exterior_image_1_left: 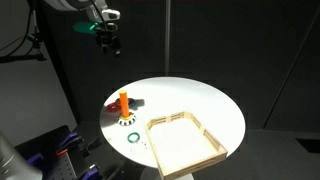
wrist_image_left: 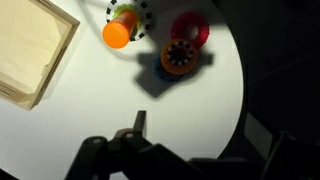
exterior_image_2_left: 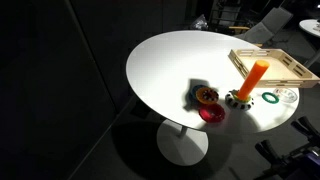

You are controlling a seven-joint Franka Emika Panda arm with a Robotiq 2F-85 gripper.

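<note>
High at the back left, well above the white round table (exterior_image_1_left: 165, 90), hangs my gripper (exterior_image_1_left: 110, 49). In the wrist view the gripper's two dark fingers (wrist_image_left: 140, 122) stand apart along the lower edge, and no object shows between them. An orange cylinder (exterior_image_2_left: 254, 78) rises upright from a base with a black-and-white checkered rim (exterior_image_2_left: 239, 99). Beside it are a red ring (wrist_image_left: 187, 24), an orange ring with a dark toothed pattern (wrist_image_left: 179, 55) and a blue piece (wrist_image_left: 166, 70) partly under the orange one. A green ring (exterior_image_1_left: 133, 138) lies flat nearer the tray.
A shallow wooden tray (exterior_image_1_left: 152, 140), looking empty, takes up the table's front. A pale clear ring (exterior_image_2_left: 288, 94) rests close to the green ring. Much of the table's far half is bare. Dark floor surrounds the table.
</note>
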